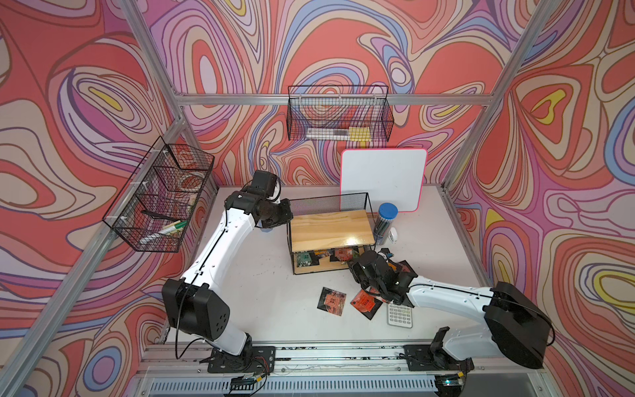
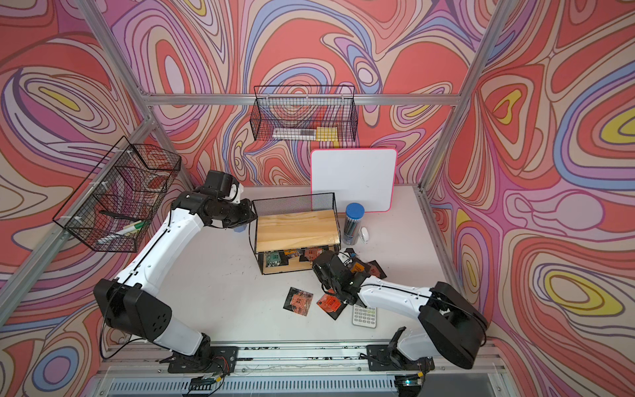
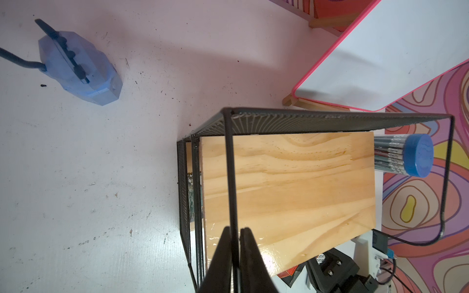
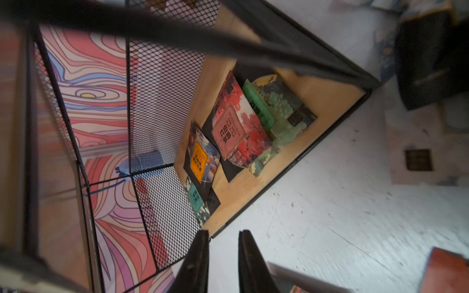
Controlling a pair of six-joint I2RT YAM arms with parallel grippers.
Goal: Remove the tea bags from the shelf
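Note:
The wire shelf (image 1: pixel 328 201) with a wooden board (image 3: pixel 288 190) has several tea bags (image 4: pixel 234 122) on its lower wooden level, in red, green and orange designs. My left gripper is at the shelf's upper left frame, its fingers close around a black rod. My right gripper is low at the shelf's front right, fingers apart with nothing between them, facing the tea bags inside. More tea bags (image 1: pixel 331 301) lie loose on the table in front and to the right.
A pencil container with blue lid (image 1: pixel 387 211) and a whiteboard (image 1: pixel 382 175) stand behind and right of the shelf. A calculator (image 1: pixel 399 316) lies at the front right. The table's left is mostly clear.

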